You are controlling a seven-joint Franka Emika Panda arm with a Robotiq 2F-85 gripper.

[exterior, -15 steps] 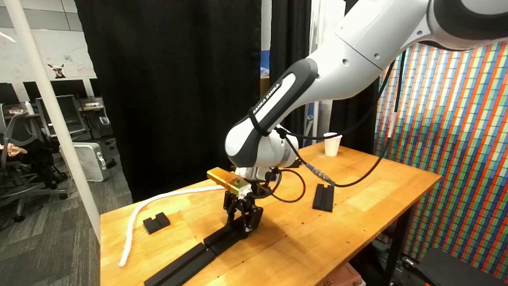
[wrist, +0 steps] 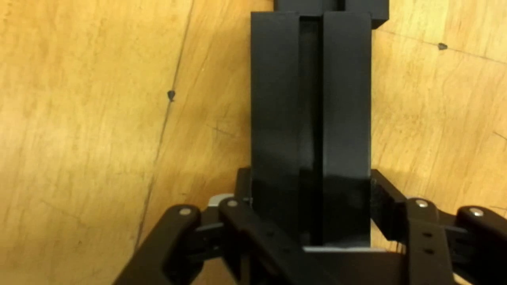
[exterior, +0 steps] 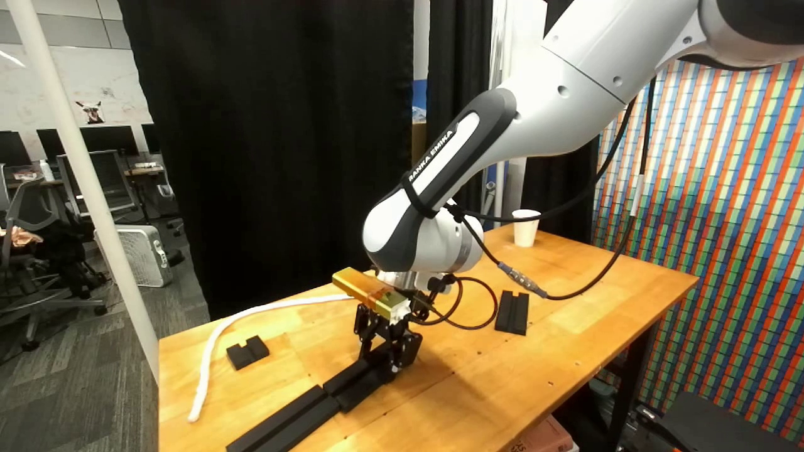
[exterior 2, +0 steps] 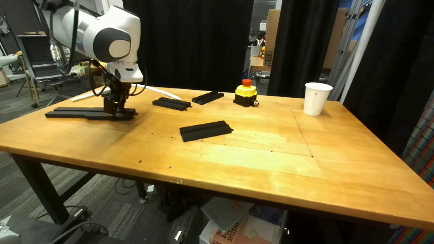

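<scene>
My gripper is shut on a black grooved block [wrist: 347,118], one finger along each long side. In exterior view 1 the gripper [exterior: 392,358] points down at the table over this block's rear part. Just beyond its far end in the wrist view lies another black grooved piece [wrist: 304,5], set slightly to the right. This longer piece [exterior: 282,422] runs toward the lower left in exterior view 1. The two grooves look close to parallel but sideways offset; whether the ends touch, I cannot tell.
Loose black grooved pieces [exterior 2: 205,130] lie elsewhere on the wooden table [exterior 2: 252,170]. A white cord [exterior: 207,361] curves along the far side. A yellow button box with a red top [exterior 2: 245,94] and a paper cup [exterior 2: 316,99] stand farther off. The front middle is clear.
In exterior view 1, arm and gripper have shifted slightly right, the gripper also a little lower. The held block's near end has moved slightly toward the lower right against the longer piece.
</scene>
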